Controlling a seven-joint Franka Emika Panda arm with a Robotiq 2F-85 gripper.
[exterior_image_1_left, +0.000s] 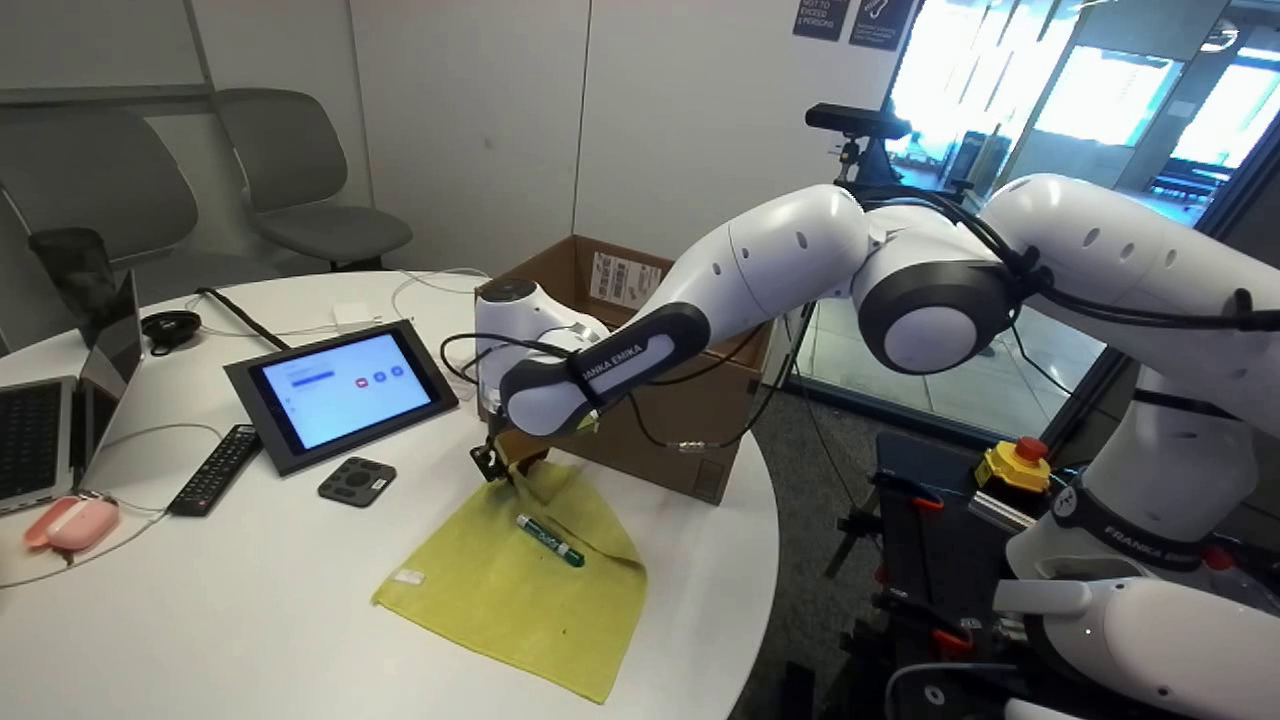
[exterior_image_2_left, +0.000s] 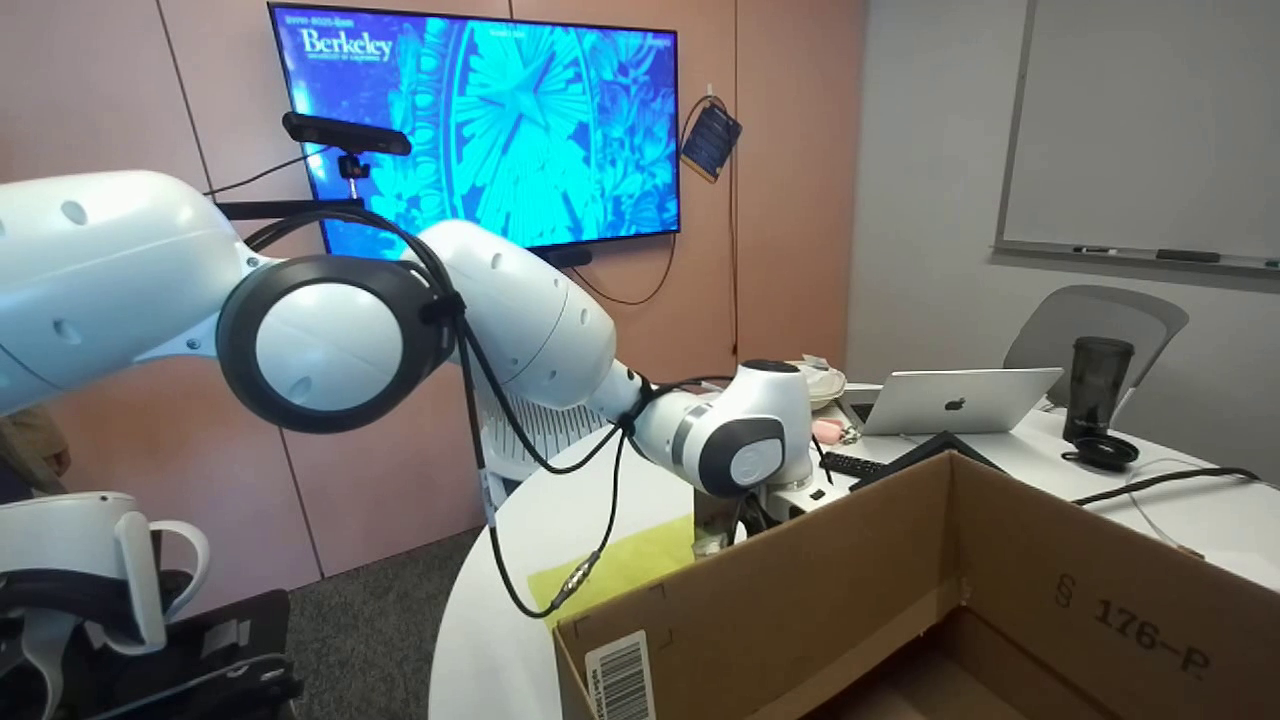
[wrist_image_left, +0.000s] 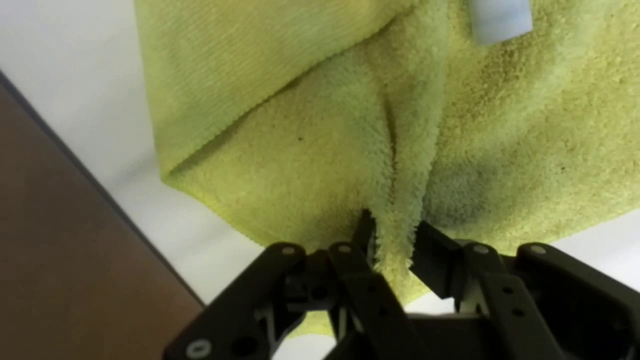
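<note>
A yellow-green cloth (exterior_image_1_left: 528, 612) lies spread on the white table, its far part bunched into a fold. My gripper is shut on that fold of cloth (wrist_image_left: 408, 150), which runs up between its black fingertips in the wrist view. A green marker (exterior_image_1_left: 551, 541) with a white end rests on the cloth, a little in front of the gripper; only its pale end (wrist_image_left: 502, 21) shows at the top of the wrist view. Exterior view 2 has the cloth (exterior_image_2_left: 630, 564) partly hidden behind the box and arm.
An open cardboard box (exterior_image_1_left: 672, 420) stands right behind the gripper. To the left are a tablet (exterior_image_1_left: 348, 390), a small black remote (exterior_image_1_left: 356, 481), a long remote (exterior_image_1_left: 216, 469) and a laptop (exterior_image_1_left: 36, 438). Bare table (exterior_image_1_left: 240, 624) shows at the front left.
</note>
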